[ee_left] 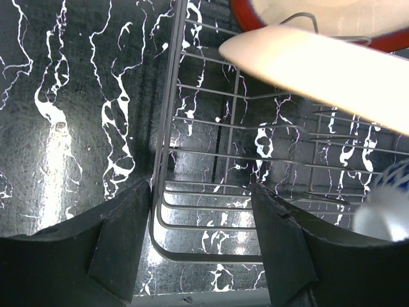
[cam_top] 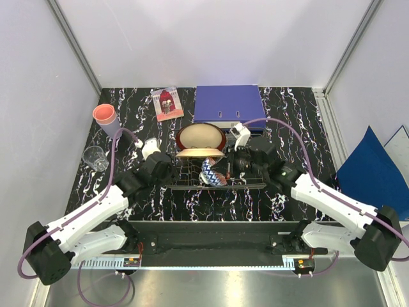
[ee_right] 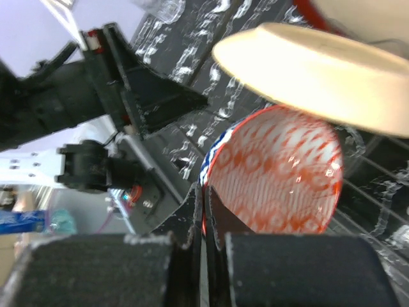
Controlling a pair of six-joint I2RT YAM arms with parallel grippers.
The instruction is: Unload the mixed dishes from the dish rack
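The dish rack (cam_top: 192, 187) holds a red-rimmed plate (cam_top: 200, 134), a cream dish (cam_top: 200, 153) and a blue zigzag cup (cam_top: 211, 174), whose red-patterned inside (ee_right: 275, 179) shows in the right wrist view. My right gripper is shut at the cup's rim; whether the rim is between its fingers is unclear. My left gripper stands open over the rack's left edge, apart from the cup.
Stacked cups (cam_top: 106, 118) and a glass (cam_top: 95, 158) stand at the left. A booklet (cam_top: 167, 103) and blue binder (cam_top: 228, 100) lie behind the rack. Counter is clear to the right.
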